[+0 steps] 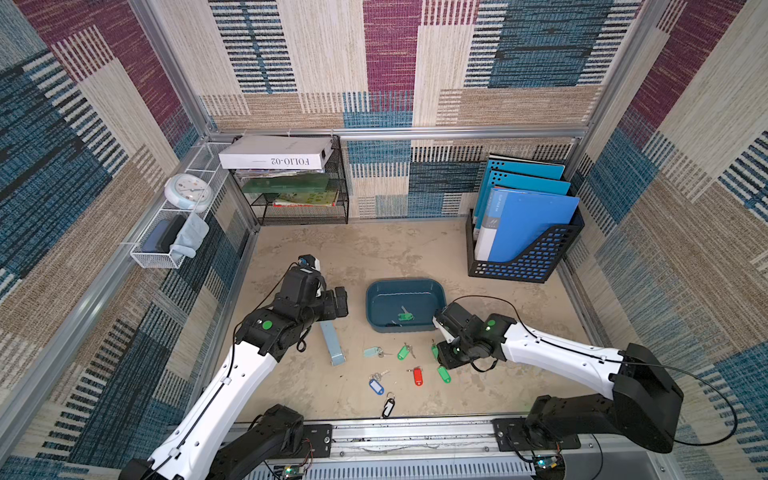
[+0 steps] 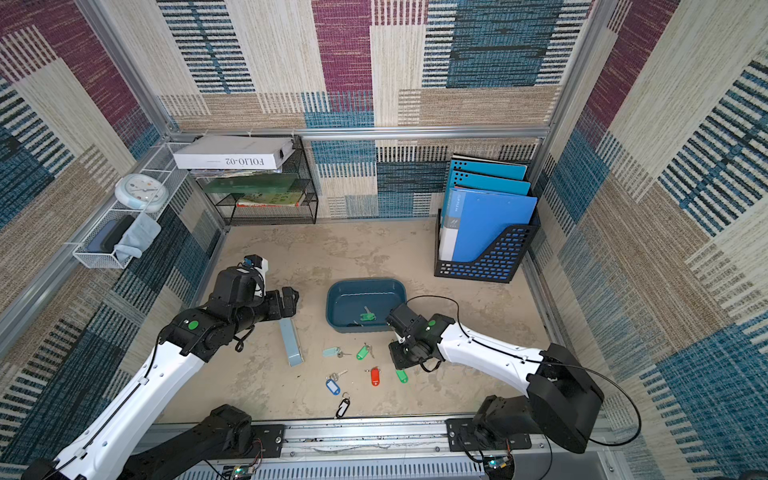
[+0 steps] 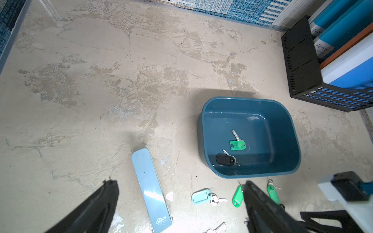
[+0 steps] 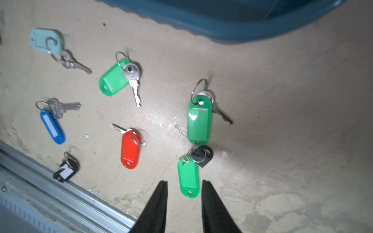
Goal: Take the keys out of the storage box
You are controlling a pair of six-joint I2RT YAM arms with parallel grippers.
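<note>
The teal storage box (image 3: 272,128) stands mid-table, holding a green-tagged key (image 3: 237,144) and a black-tagged key (image 3: 225,159). Outside, in front of it, lie several tagged keys, among them a light blue one (image 4: 40,40), a red one (image 4: 129,151), a blue one (image 4: 51,126) and green ones (image 4: 198,120). My left gripper hangs open left of the box, with nothing between its fingers. My right gripper is over the keys at the box's front right, part open, its fingers apart above the table by a green tag.
A long light blue case (image 3: 148,178) lies left of the box. A black file holder (image 1: 512,272) with folders stands at back right, a wire rack (image 1: 340,200) at back left. The table behind the box is clear. A metal rail (image 1: 400,428) runs along the front edge.
</note>
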